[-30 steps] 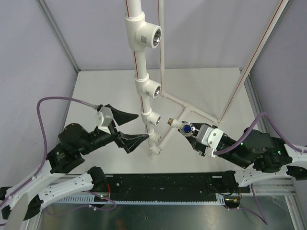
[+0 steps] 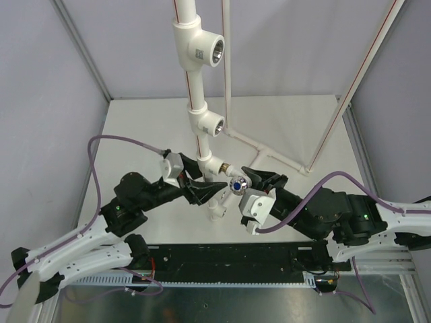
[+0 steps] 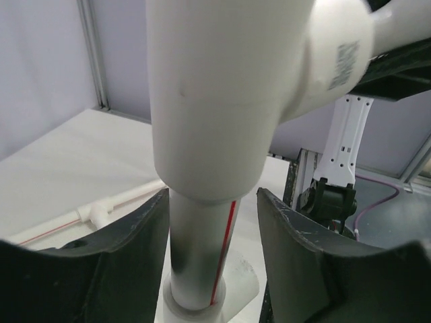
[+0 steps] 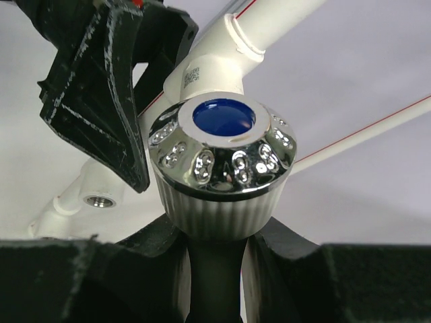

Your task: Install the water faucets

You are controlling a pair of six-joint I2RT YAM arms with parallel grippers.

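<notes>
A white vertical pipe (image 3: 202,249) with tee fittings carries several side sockets. My left gripper (image 2: 205,178) is around the pipe just below the lower tee (image 2: 208,163); in the left wrist view its fingers stand part open either side of the pipe, and contact is unclear. My right gripper (image 2: 259,182) is shut on a faucet (image 4: 222,175), which has a chrome cap with a blue centre. In the top view the faucet's brass threaded end (image 2: 225,168) is at that tee's socket; whether it is inserted cannot be told.
Empty tees stand higher on the pipe, the top one (image 2: 210,48) and the middle one (image 2: 211,124). A thinner pipe frame (image 2: 283,159) runs behind on the white board (image 2: 135,215). Side walls bound the space.
My left gripper has moved right onto the pipe and appears less widely open. My right gripper has carried the faucet left and slightly toward the back, to the lower tee.
</notes>
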